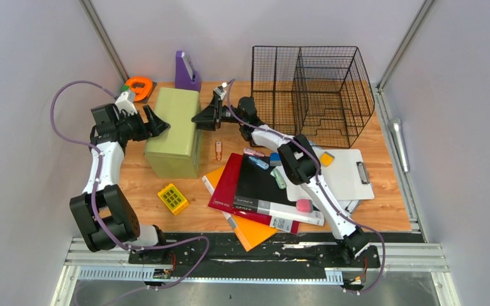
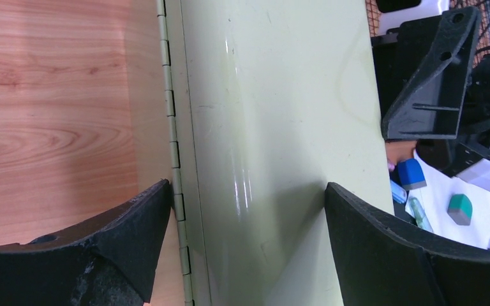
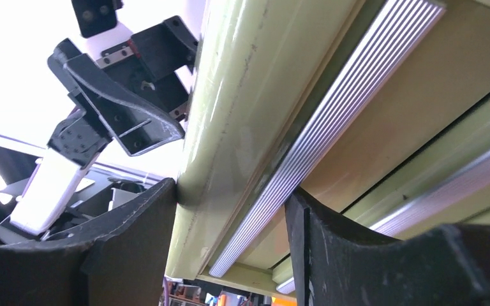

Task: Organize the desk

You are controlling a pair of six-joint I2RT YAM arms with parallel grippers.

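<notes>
The pale green box stands at the desk's left, with a hinged edge on one side and ribbed metal strips on the other. My left gripper is at its left upper edge, fingers apart. One left finger lies by the hinge and the other over the smooth green face. On the opposite side, my right gripper has its fingers parted, one against the rounded green edge, the other by a metal strip. Exact contact is hard to tell.
A black wire rack stands back right, a purple holder and an orange ring at the back left. Folders, a clipboard and small stationery crowd the front right. A yellow basket sits front left.
</notes>
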